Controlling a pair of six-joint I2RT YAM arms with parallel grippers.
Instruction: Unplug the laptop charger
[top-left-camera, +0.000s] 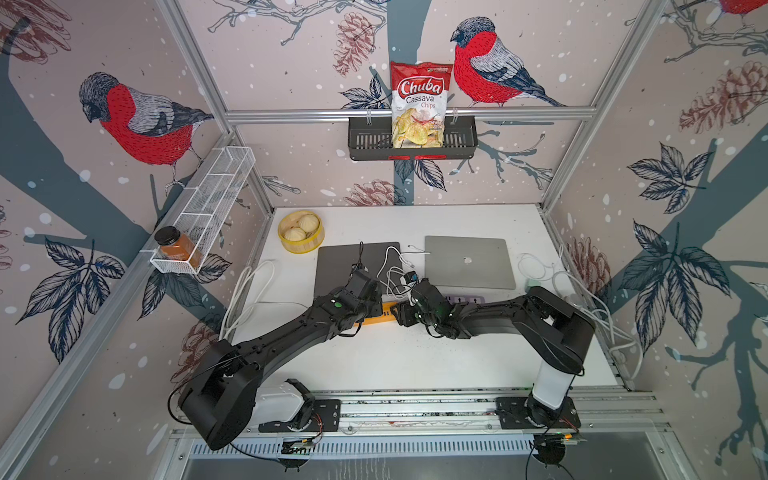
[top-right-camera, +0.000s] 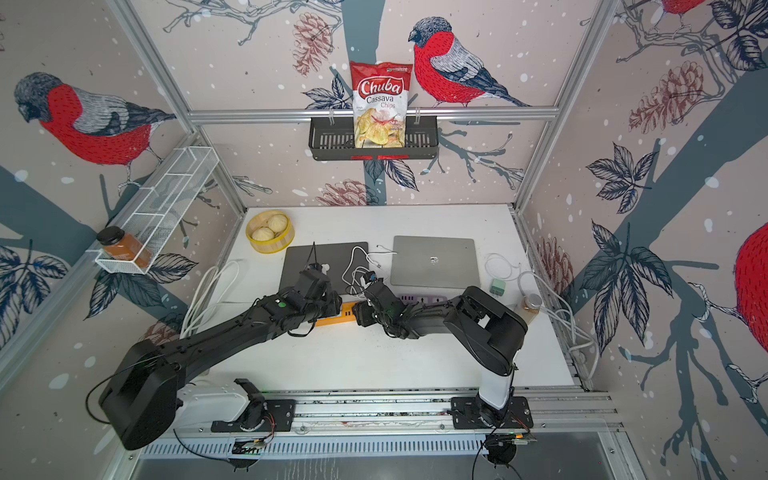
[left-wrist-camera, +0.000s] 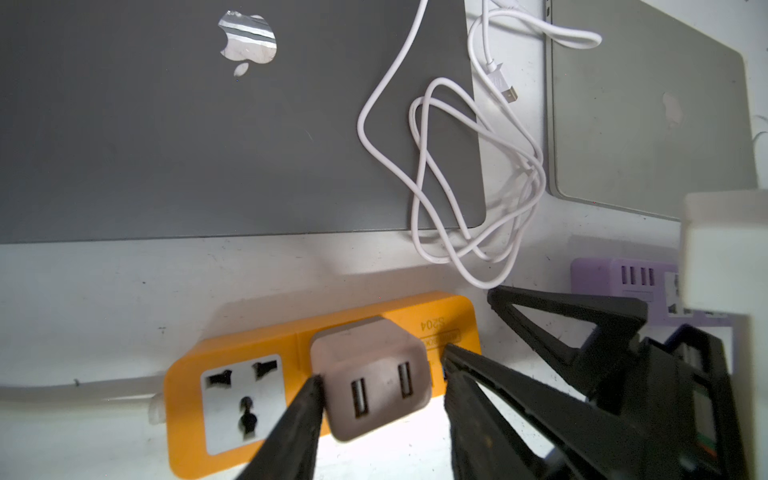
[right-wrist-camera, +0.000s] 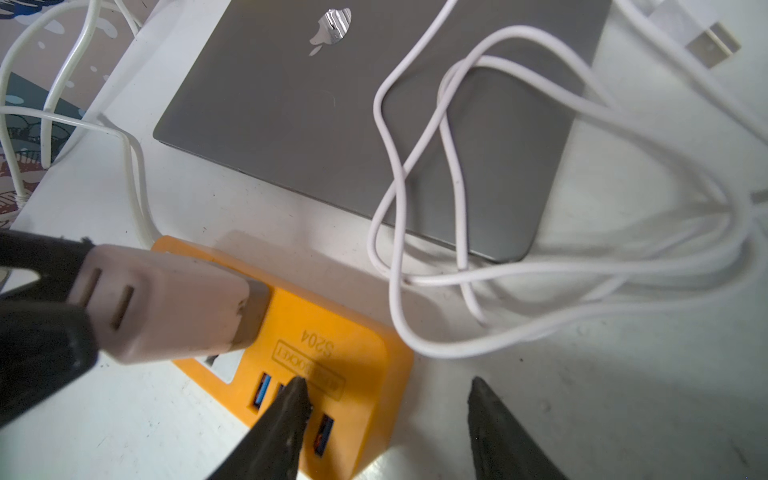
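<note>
In the left wrist view a white charger (left-wrist-camera: 369, 384) with two slots on top sits on an orange power strip (left-wrist-camera: 200, 416). My left gripper has its fingertips around the charger, not clearly closed on it. In the right wrist view the charger (right-wrist-camera: 176, 308) is raised on the strip (right-wrist-camera: 336, 376), partly behind my left gripper's fingers. My right gripper stands open over the strip's end, one finger by the orange body, nothing held. Both arms (top-left-camera: 328, 312) meet over the strip in the top views.
A dark laptop (left-wrist-camera: 200, 144) with coiled white cables (left-wrist-camera: 424, 184) lies behind the strip. A silver laptop (left-wrist-camera: 640, 96) and purple power strip (left-wrist-camera: 608, 280) lie to the right. A steamer basket (top-left-camera: 301, 240) stands back left. The table's front is clear.
</note>
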